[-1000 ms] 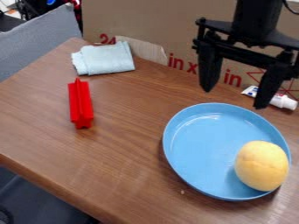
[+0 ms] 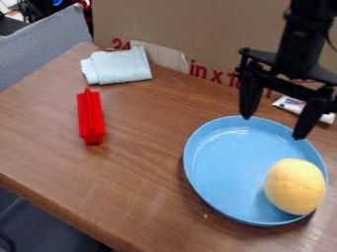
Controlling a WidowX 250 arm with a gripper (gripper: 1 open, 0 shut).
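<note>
My black gripper [image 2: 274, 114] hangs open at the right, its fingers spread above the back part of the blue plate [image 2: 227, 157], with nothing seen between them. A pale yellow round object [image 2: 295, 186] sits on the plate's right side. A red long object [image 2: 91, 117] lies on the wooden table to the left. A white tube [image 2: 289, 103] lies behind the plate, partly hidden by the gripper.
A folded light blue cloth [image 2: 116, 67] lies at the back left of the table [image 2: 138, 177]. A cardboard sheet [image 2: 171, 25] stands along the back. The table's middle and front left are clear.
My gripper is lower and slightly further to the right than about a second ago. The plate and the objects on the table have not moved.
</note>
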